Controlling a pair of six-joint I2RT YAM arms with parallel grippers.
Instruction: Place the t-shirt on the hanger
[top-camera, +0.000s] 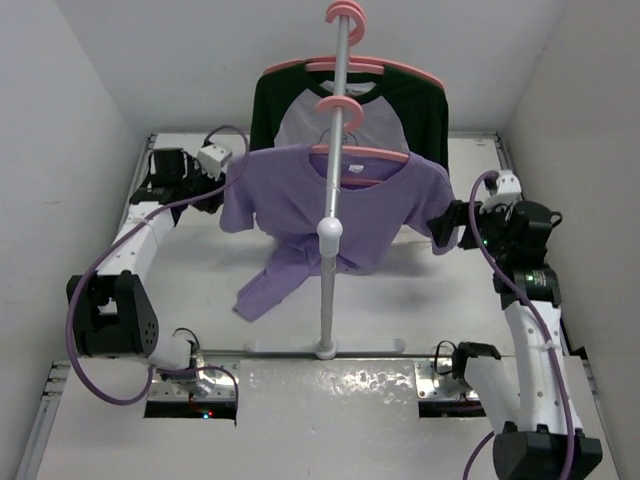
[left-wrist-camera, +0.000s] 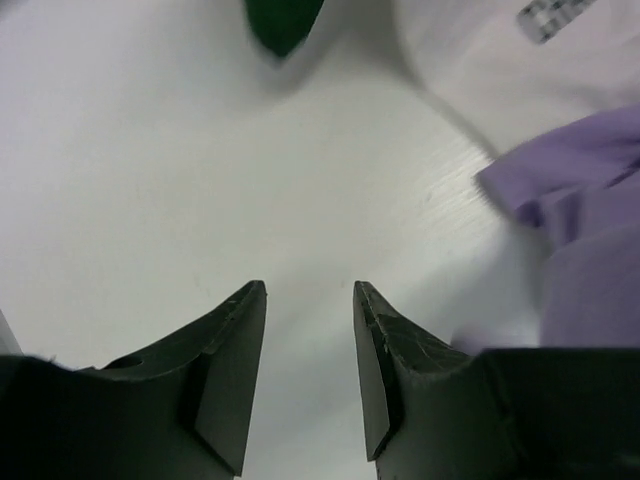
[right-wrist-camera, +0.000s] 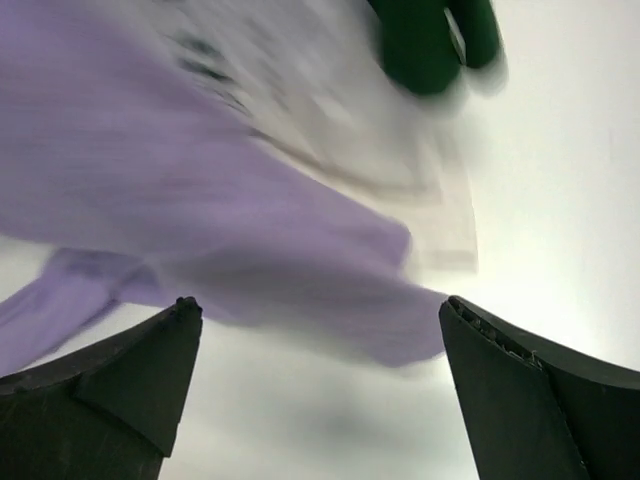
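Observation:
The purple T-shirt (top-camera: 280, 200) hangs on a pink hanger (top-camera: 380, 153) on the rail, its sleeves drooping either side, with its lower part resting on the table. My left gripper (top-camera: 210, 197) is just left of the shirt's left sleeve; in the left wrist view its fingers (left-wrist-camera: 225, 350) are apart with nothing between them. My right gripper (top-camera: 445, 225) is beside the right sleeve, standing open; in the right wrist view blurred purple cloth (right-wrist-camera: 300, 240) lies beyond its fingertips.
A green and grey shirt (top-camera: 420, 110) hangs behind on another hanger. The rack pole (top-camera: 328, 290) stands centrally. White table surface (top-camera: 460, 300) is clear at both sides, with grey walls around.

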